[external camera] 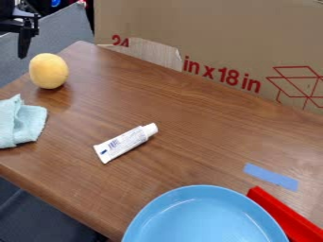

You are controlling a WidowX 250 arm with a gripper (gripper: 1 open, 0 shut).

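A black gripper (21, 30) is partly in view at the top left edge, above and left of a yellow round fruit-like object (48, 71); its fingers are too cut off and dark to read clearly. A white tube (125, 143) lies in the middle of the wooden table (209, 132). A light blue cloth (18, 123) lies at the left edge, and a blue plate (203, 222) sits at the bottom right.
A red object (288, 215) lies beside the plate, with a strip of blue tape (271, 177) on the table above it. A large cardboard box (228, 43) stands along the back. The table's centre is mostly clear.
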